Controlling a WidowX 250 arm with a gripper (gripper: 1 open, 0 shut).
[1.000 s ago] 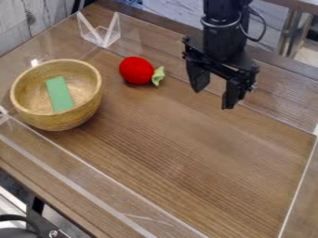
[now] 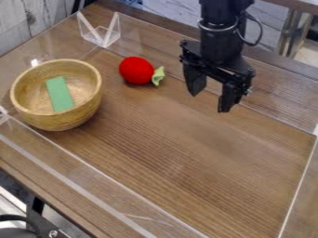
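The black robot arm hangs from the top centre over the wooden table, its gripper above the bare right part of the surface; whether its fingers are open or shut is hard to tell. A red object with a small green piece beside it lies to the left of the gripper. A wooden bowl on the left holds a green block.
A clear plastic holder stands at the back left. A dark piece of hardware shows at the bottom left corner. The front and middle of the table are clear.
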